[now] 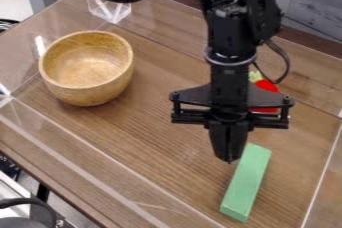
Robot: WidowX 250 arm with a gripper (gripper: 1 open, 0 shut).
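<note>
The black gripper (227,144) hangs in the centre-right of the camera view, pointing down, its fingers shut with nothing visible between them. Just right of and below it a light green rectangular block (245,184) lies on the wooden table. Behind the gripper, a red object (267,89) with a small green part is partly hidden by the arm. A round wooden bowl (86,67) stands at the left.
The wooden table (127,152) is clear in front and centre. A transparent object (110,10) stands at the back left. A wall edge runs along the back right.
</note>
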